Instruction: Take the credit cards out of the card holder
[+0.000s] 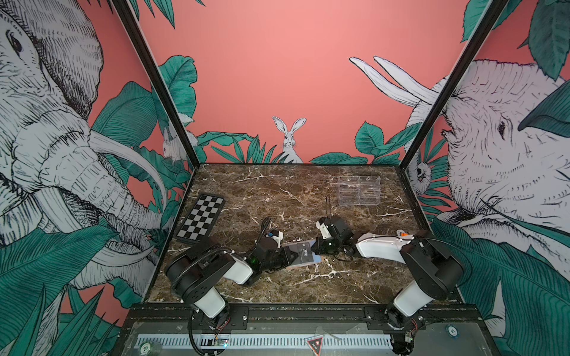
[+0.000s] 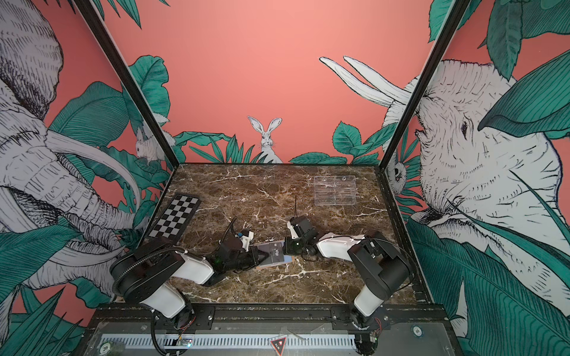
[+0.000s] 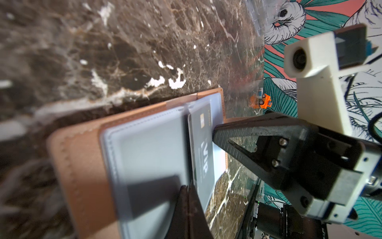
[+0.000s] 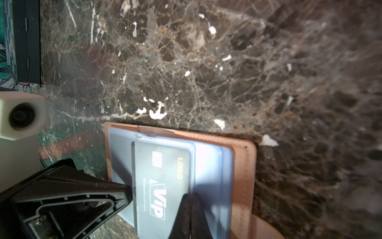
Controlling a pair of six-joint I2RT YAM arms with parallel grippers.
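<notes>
The brown card holder (image 4: 243, 179) lies open on the table with clear bluish sleeves (image 4: 210, 159). A grey card marked "Vip" (image 4: 159, 179) sits in the top sleeve. In the right wrist view its left edge stands slightly out past the sleeve's edge. My left gripper is shut, its tips at that edge of the card; whether they pinch it is unclear. My right gripper is shut, with its tips over the card's opposite edge and the sleeve beside it. Nothing distinct shows between either pair of fingers.
A clear divided tray (image 1: 359, 191) stands at the back right. The checkered board (image 1: 202, 217) lies at the left edge, and a small orange toy (image 1: 403, 233) at the right. The table's middle and back are otherwise free. Both grippers are close together over the holder.
</notes>
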